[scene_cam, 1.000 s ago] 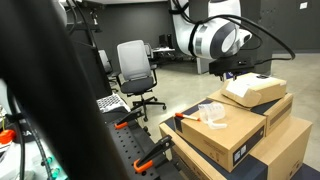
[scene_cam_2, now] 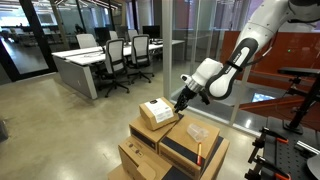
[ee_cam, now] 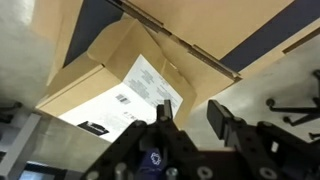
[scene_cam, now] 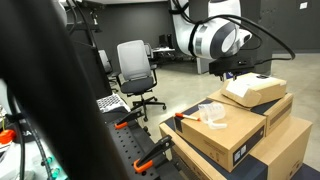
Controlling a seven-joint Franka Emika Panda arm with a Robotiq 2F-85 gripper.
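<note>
A small cardboard box (scene_cam: 262, 93) with a white label (scene_cam: 241, 86) rests on top of larger boxes; in the wrist view the printed label (ee_cam: 152, 82) shows large on the box (ee_cam: 72, 92). My gripper is open, its dark fingers apart at the lower middle of the wrist view, with nothing held that I can make out. In exterior view 2 the gripper (scene_cam_2: 181, 105) hangs just right of the small box (scene_cam_2: 158, 113). Whether the fingers touch the box is unclear.
On the nearer large box (scene_cam: 231, 144) lie a clear container (scene_cam: 211, 111) and a red-orange stick-like object (scene_cam: 187, 117). Larger cardboard boxes (scene_cam_2: 140, 163) stand underneath. Bare floor (scene_cam_2: 60, 140) extends to the left, with office chairs (scene_cam_2: 112, 55) farther back.
</note>
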